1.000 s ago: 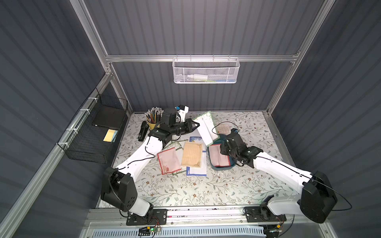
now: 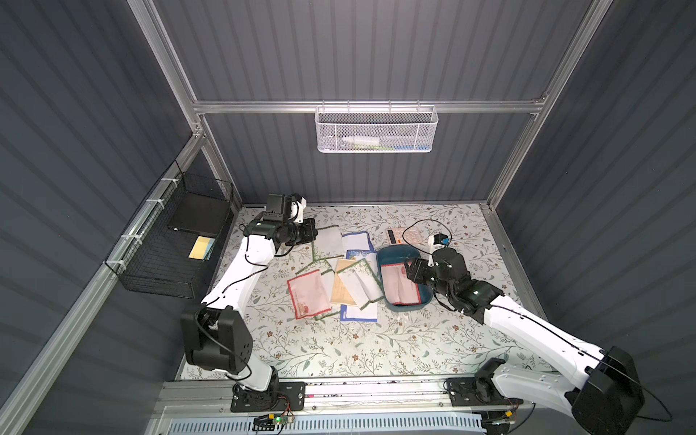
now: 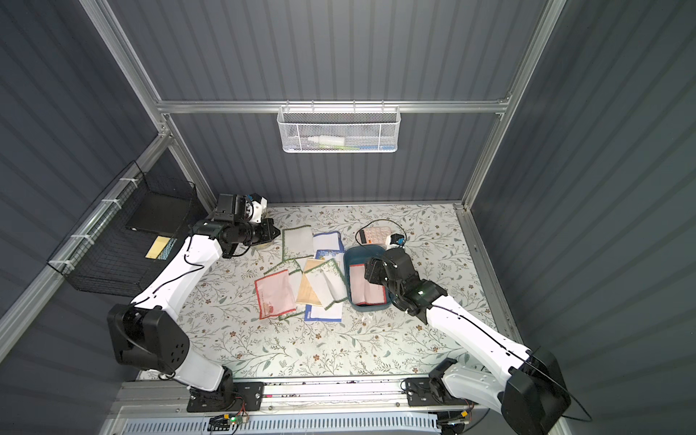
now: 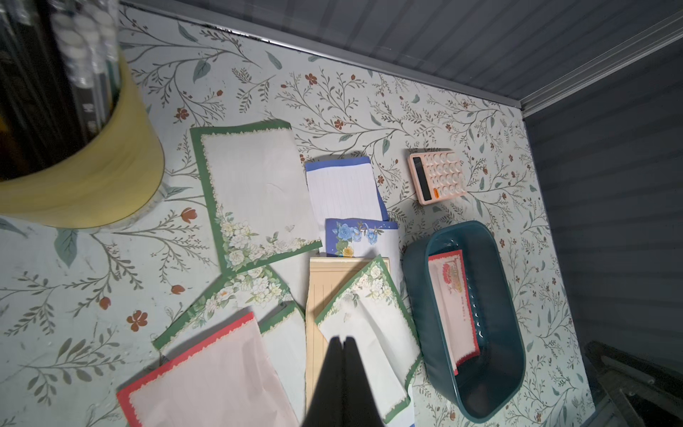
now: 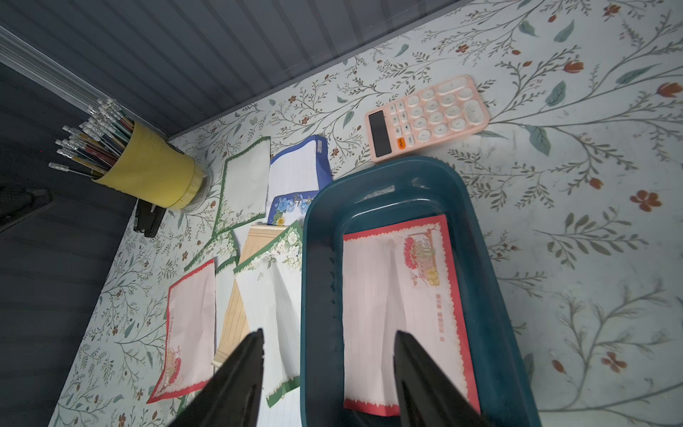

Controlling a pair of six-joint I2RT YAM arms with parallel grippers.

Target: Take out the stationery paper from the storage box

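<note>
The dark teal storage box (image 5: 491,284) stands right of centre on the table. A pink sheet with a red border (image 5: 370,306) lies inside it. Several bordered sheets are spread left of the box, among them a green-bordered white sheet (image 4: 373,313) lying on top of a tan sheet (image 4: 318,284), and a red-edged pink sheet (image 4: 213,377). Over the left part of the table my left gripper is shut, with nothing showing between its fingers. Above the box is my right gripper, its fingers parted and empty, with the pink sheet below it.
A yellow pencil cup (image 5: 153,167) stands at the back left. Behind the box lies a pink calculator (image 5: 427,117). A black wire basket (image 2: 163,253) hangs on the left wall, and a white one (image 2: 377,130) on the back wall. The table's front strip is clear.
The green-bordered white sheet was hanging from my left gripper; it now lies on the pile. My left gripper has moved left, away from it. My right arm has shifted slightly right since a second ago.
</note>
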